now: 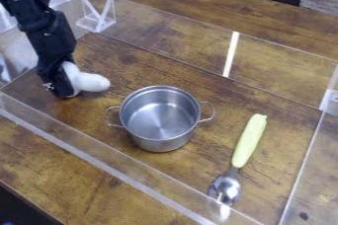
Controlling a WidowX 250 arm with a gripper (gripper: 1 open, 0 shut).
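My black gripper is at the left of the camera view, low over the wooden table, shut on a white rounded object that sticks out to its right. The object's far side is hidden by the gripper. A steel pot with two handles stands to the right of it, apart from both.
A spoon with a pale yellow-green handle lies at the right. Clear tray-like walls border the workspace. The middle of the wooden table behind the pot is bare.
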